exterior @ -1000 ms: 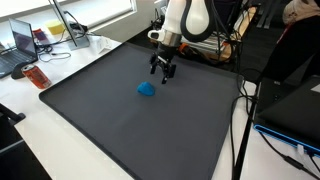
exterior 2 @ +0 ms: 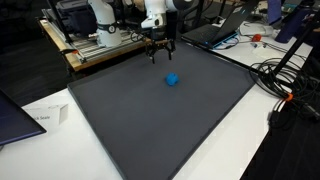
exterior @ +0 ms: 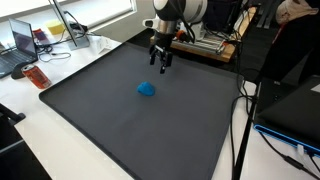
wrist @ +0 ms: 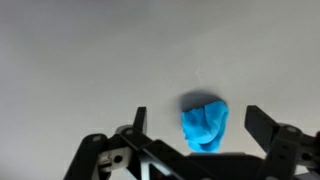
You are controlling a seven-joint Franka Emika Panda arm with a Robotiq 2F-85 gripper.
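A small crumpled blue cloth (exterior: 146, 89) lies on the dark grey mat (exterior: 115, 125). The second exterior view shows this blue cloth (exterior 2: 172, 79) near the arm's end of the mat. My gripper (exterior: 160, 64) is beyond it, on the arm's side, apart from it and above the mat. In the wrist view the fingers stand wide apart, and the cloth (wrist: 205, 126) appears low in the picture between the two fingers, on the mat beneath rather than held. Part of its lower edge is hidden by the gripper body.
A red can (exterior: 37, 77) stands near the mat's far left corner, with a laptop (exterior: 12, 58) behind it. Dark cables (exterior 2: 283, 85) run beside the mat in the second exterior view. Most of the mat is bare.
My gripper has drawn back from the cloth, toward the arm's base. The blue cloth stays in the same spot.
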